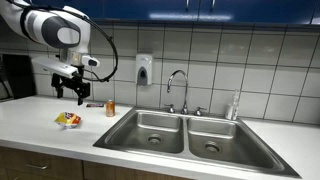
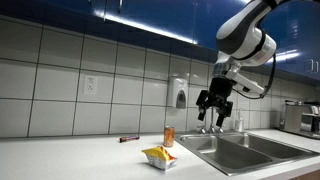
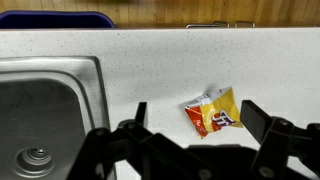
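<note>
A yellow, red and white snack packet point(image 1: 69, 119) lies on the white counter, left of the sink. In the wrist view the packet point(image 3: 213, 112) shows between the two fingers, closer to the right one. My gripper point(image 1: 69, 97) hangs above the counter, pointing down, with a clear gap over the packet. Its fingers are wide apart and nothing is between them. In exterior view 2 the gripper point(image 2: 213, 115) appears up and to the right of the packet point(image 2: 159, 157).
An orange can point(image 2: 169, 136) stands near the back, with a dark and red slim object point(image 2: 129, 138) lying left of it. The double sink point(image 1: 190, 137) with its faucet point(image 1: 178, 88) fills the right. A bottle point(image 1: 233, 105) stands behind it. Open counter surrounds the packet.
</note>
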